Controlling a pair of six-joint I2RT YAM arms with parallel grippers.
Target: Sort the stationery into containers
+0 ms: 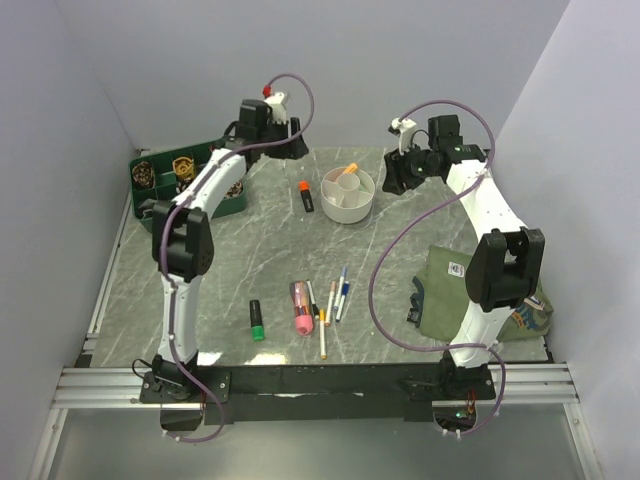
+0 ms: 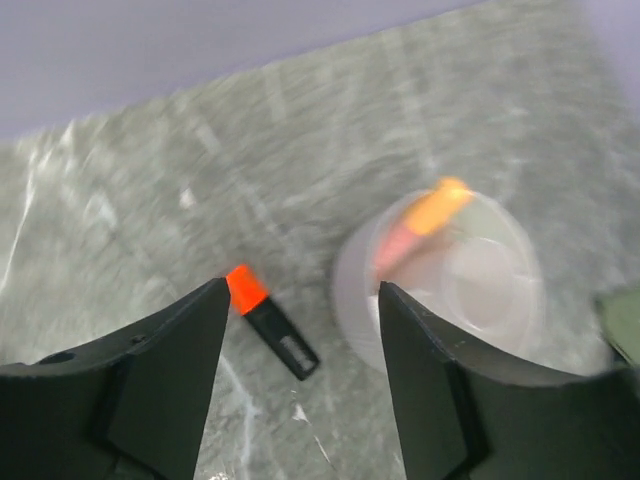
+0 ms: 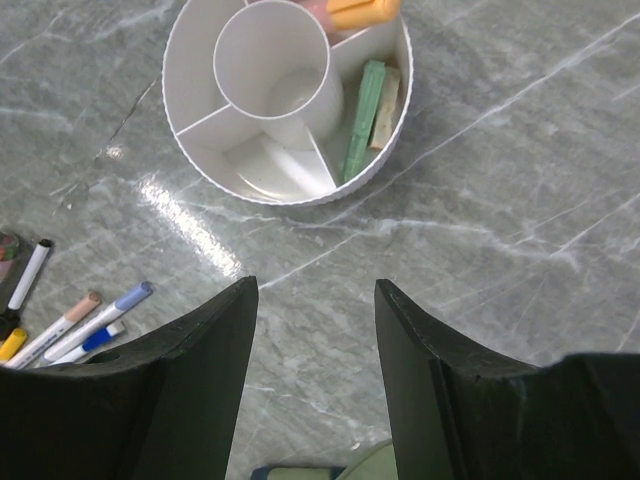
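An orange-capped black marker (image 1: 306, 197) lies on the table just left of the round white divided container (image 1: 346, 215). My left gripper is open; in its wrist view the marker (image 2: 280, 335) shows beyond the gap between the fingers, apart from them. A pink and orange item (image 2: 435, 210) rests inside the container. Green and beige sticks (image 3: 365, 120) occupy one compartment, while the central cup (image 3: 290, 80) looks empty. Right of the container, my right gripper hangs open and empty over bare table. Near the front lie several pens (image 1: 332, 302) and a green-and-black marker (image 1: 256, 320).
A green compartmented tray (image 1: 228, 205) holding coiled items stands at the back left. A clear pink-ended tube (image 1: 302, 308) lies at front centre. An olive bag (image 1: 443, 300) covers the front right. The table's middle is clear.
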